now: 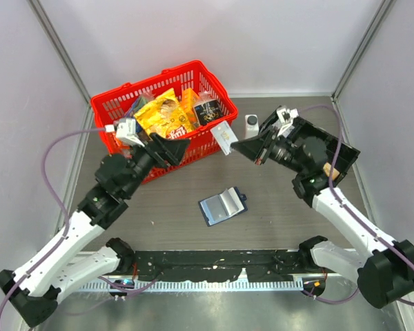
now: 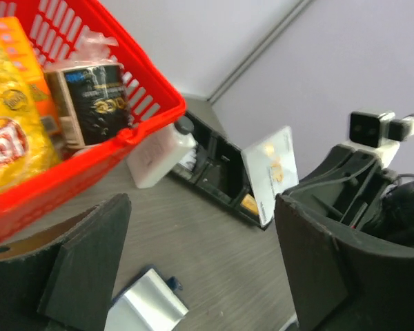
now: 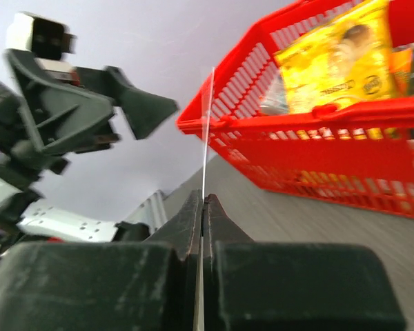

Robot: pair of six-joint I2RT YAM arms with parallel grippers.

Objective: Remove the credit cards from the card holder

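Observation:
A white card stands out from the tips of my right gripper, which is shut on it. Edge-on in the right wrist view, the card rises as a thin strip from the closed fingers. To the left, in front of the basket, my left gripper is open with empty space between its fingers. The dark card holder lies open on the table below and between the two grippers, its clear sleeves showing.
A red basket full of snack packets stands behind the left gripper. Close to the right gripper is a white bottle, and a black compartment tray lies partly hidden under the right arm. Bare table surrounds the card holder.

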